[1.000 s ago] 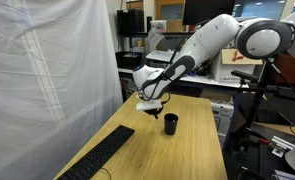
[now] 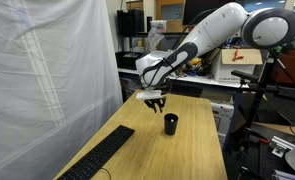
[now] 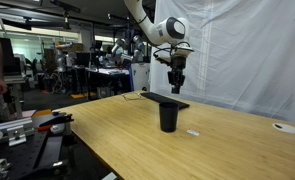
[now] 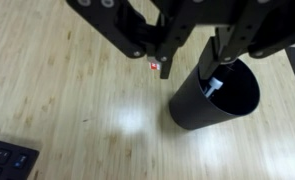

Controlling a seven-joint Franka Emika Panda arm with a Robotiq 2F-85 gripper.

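A black cup (image 2: 170, 124) stands upright on the wooden table. From the other side, the cup (image 3: 168, 117) is in front of my gripper (image 3: 176, 86), which hangs above the table. In the wrist view, a small white object (image 4: 214, 86) shows inside the cup (image 4: 209, 108). My gripper has its fingers apart, and nothing shows between them; the right finger overlaps the cup's rim in this view. A tiny red and white spot (image 4: 155, 66) is visible beside the left fingertip.
A black keyboard (image 2: 97, 154) lies along the table's left side. Exterior view 2 shows a small white piece (image 3: 193, 132) on the table near the cup and a white round object (image 3: 286, 128) farther right. Much of the table (image 2: 157, 158) is bare.
The cup and keyboard have stayed in place.
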